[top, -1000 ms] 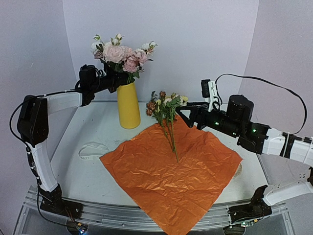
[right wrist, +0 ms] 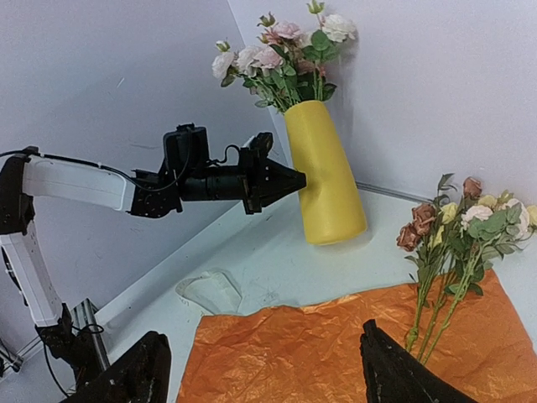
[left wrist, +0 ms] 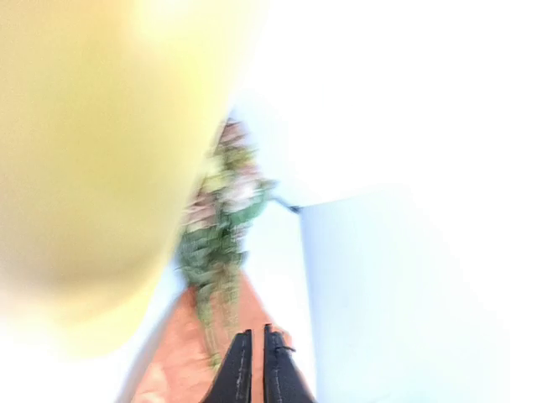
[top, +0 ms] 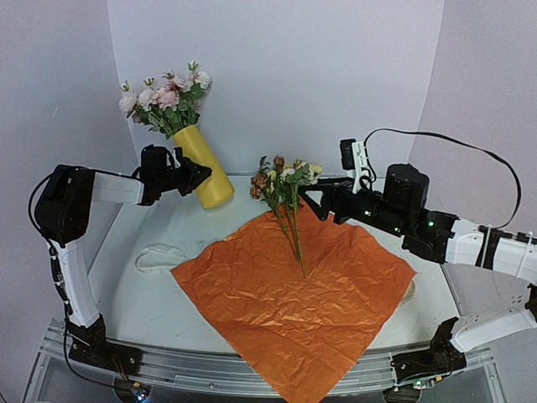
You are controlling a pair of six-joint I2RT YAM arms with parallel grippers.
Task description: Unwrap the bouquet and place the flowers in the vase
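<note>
The yellow vase (top: 201, 164) leans to the left at the back of the table, pink and white flowers (top: 164, 105) standing in its mouth. Beside its body is my left gripper (top: 204, 174); in the right wrist view its tips meet or overlap the vase (right wrist: 323, 168). A narrow gap shows between its fingers, with nothing in it. A second bunch of brown, white and yellow flowers (top: 284, 178) lies on the orange sheet. My right gripper is part open, close to that bunch in the top view, and holds nothing.
The orange sheet (top: 294, 311) covers the middle and front of the table. A pale loop of strap (top: 159, 258) lies at left. Bare table surrounds the vase; walls close off the back and sides.
The vase has gone from upright to tilted left, its flowers swinging left with it. My left gripper has moved from the vase's mouth down beside its body. The right arm has shifted slightly.
</note>
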